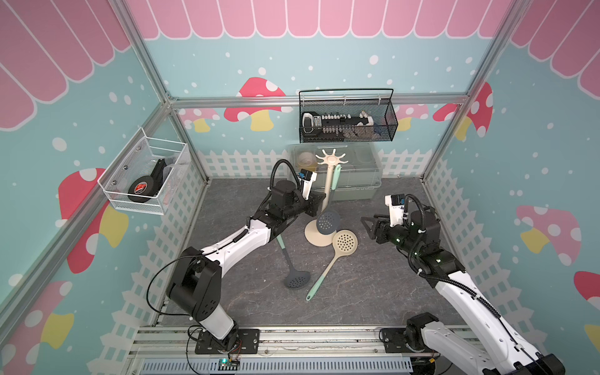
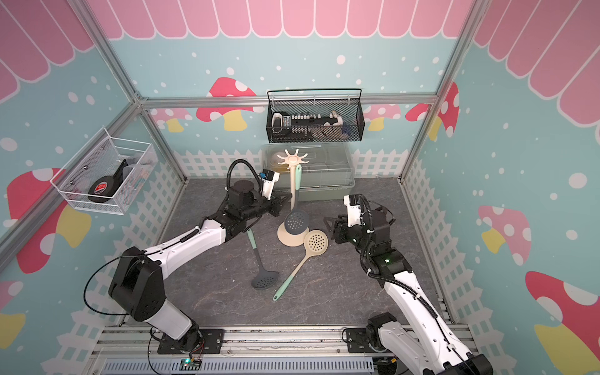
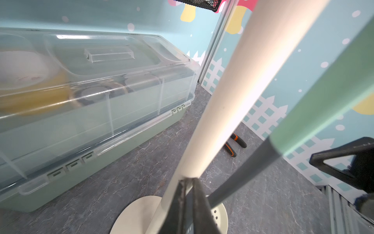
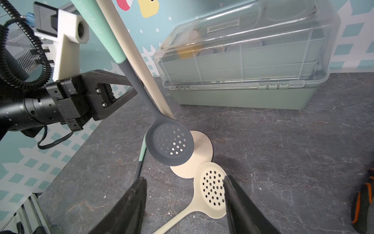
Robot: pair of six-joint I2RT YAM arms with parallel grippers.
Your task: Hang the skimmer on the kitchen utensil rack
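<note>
The cream rack (image 1: 331,158) stands on its round base, with a dark skimmer (image 2: 296,222) hanging from it by its mint handle (image 4: 101,31). My left gripper (image 1: 317,203) is at the pole, near that handle; in the left wrist view its fingers are a blur against the pole. It appears shut, with nothing clearly held. A cream skimmer (image 4: 209,189) lies in front of the base, and a dark turner (image 1: 296,278) lies to the left. My right gripper stands open and empty to the right of the rack, above the table.
A lidded clear box (image 4: 245,93) stands behind the rack, below a black wire basket (image 1: 348,118). A white basket (image 1: 134,203) is on the left wall. Pliers (image 3: 229,148) lie at the right. The table's front right is clear.
</note>
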